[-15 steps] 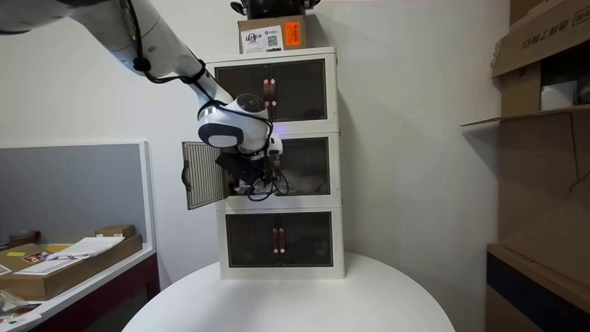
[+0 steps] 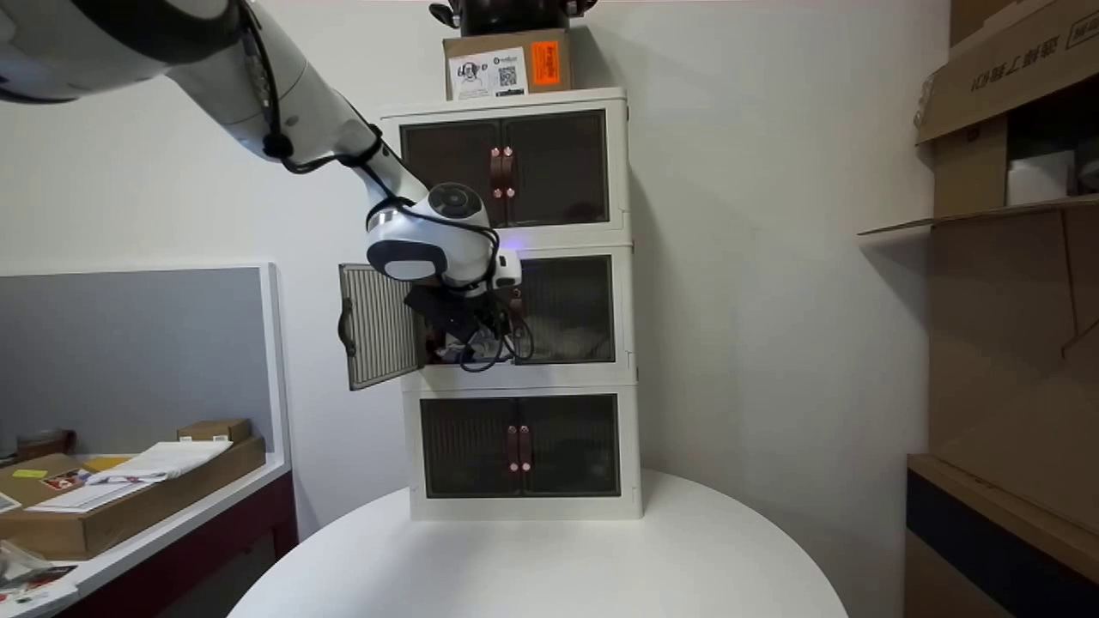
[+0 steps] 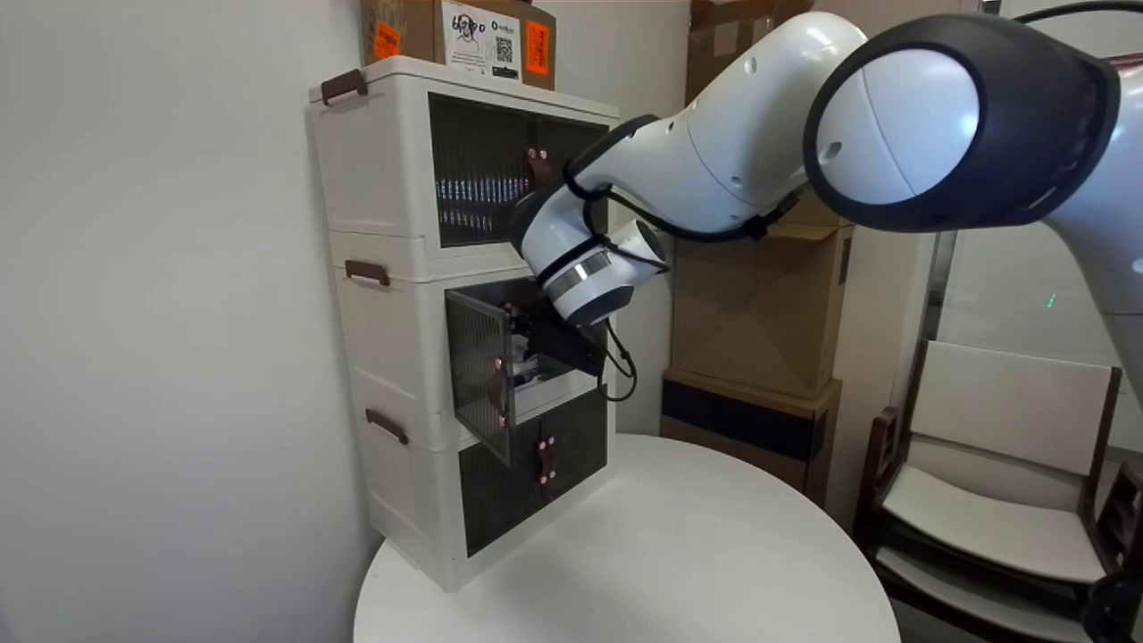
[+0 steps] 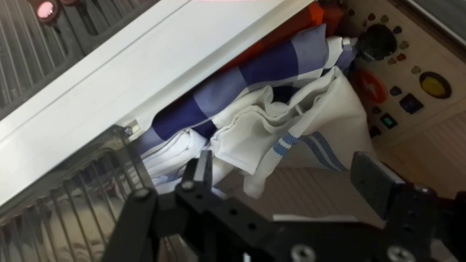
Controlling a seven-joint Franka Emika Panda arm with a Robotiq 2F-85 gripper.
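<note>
Wide apart, the fingers of my gripper show open in the wrist view, with no object clamped between them. Beyond the fingertips lies a white cloth with blue stripes [image 4: 325, 126], loosely crumpled inside the cabinet's middle compartment. A blue-and-white checked cloth [image 4: 244, 80] lies along the compartment's side behind it, with more folded white fabric [image 4: 177, 150] at the left. In the first exterior view the gripper [image 2: 476, 328] is at the opening of the middle compartment, mostly dark against it. The compartment's left door [image 2: 381, 328] stands swung open; its right door [image 2: 567, 309] is closed.
The cabinet's upper doors [image 2: 556, 170] and lower doors [image 2: 572, 445] are closed. A patterned box [image 4: 410, 70] borders the cloths inside. Close beside my gripper's left finger is a ribbed clear door panel [image 4: 78, 201]. The round white table [image 2: 536, 566] is bare in front.
My arm has shifted slightly: the wrist sits a little further left and lower now, and the upper arm is lower in view. Cabinet and doors look the same.
</note>
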